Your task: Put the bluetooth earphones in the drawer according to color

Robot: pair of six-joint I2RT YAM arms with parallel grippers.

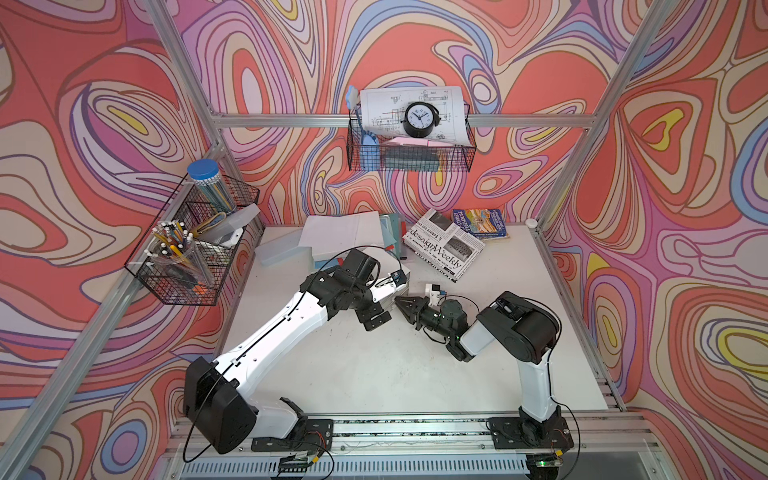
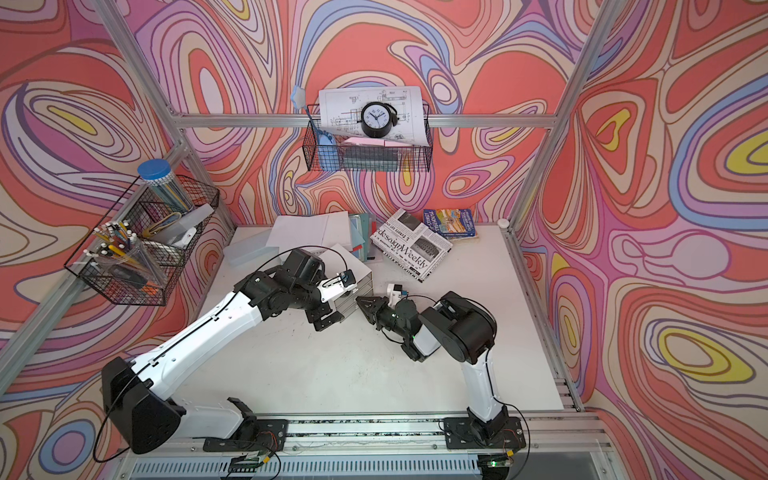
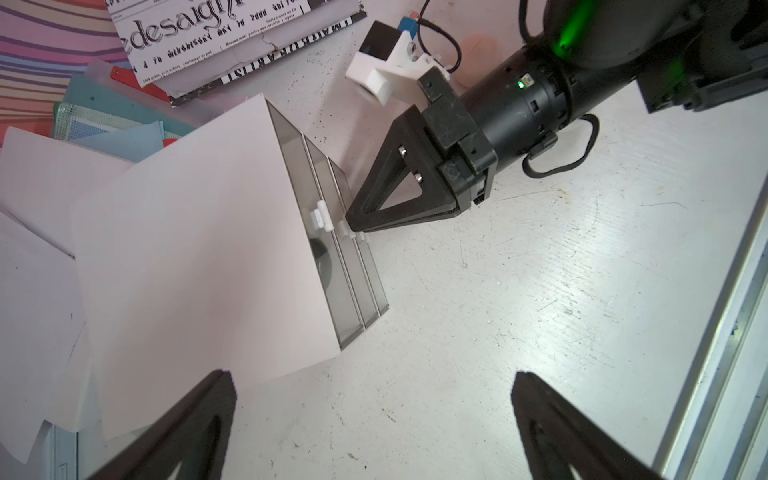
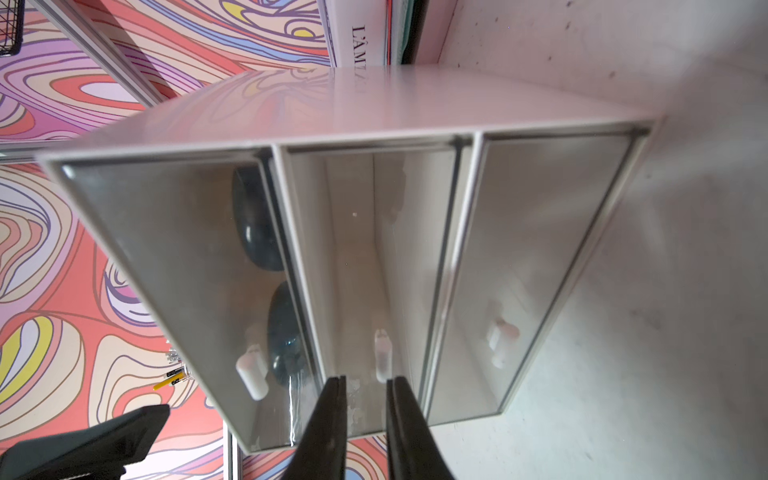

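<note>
A small white-topped drawer box (image 3: 200, 264) has three clear drawers, each with a white knob. Two dark rounded objects (image 4: 257, 216) show through the front of the top drawer (image 4: 176, 240); whether they are the earphones I cannot tell. The middle drawer (image 4: 352, 208) and bottom drawer (image 4: 544, 240) look empty. My right gripper is at the box front, its fingers slightly apart near the middle drawer's knob (image 4: 384, 352), with no clear grip on it. My left gripper is wide open above the table, empty. No earphones show on the tabletop.
Behind the box lie loose papers (image 1: 344, 232), a newspaper (image 1: 445, 244) and a book (image 1: 482, 222). Wire baskets hang on the left (image 1: 196, 240) and back (image 1: 412, 148). The front table area (image 1: 376, 376) is clear.
</note>
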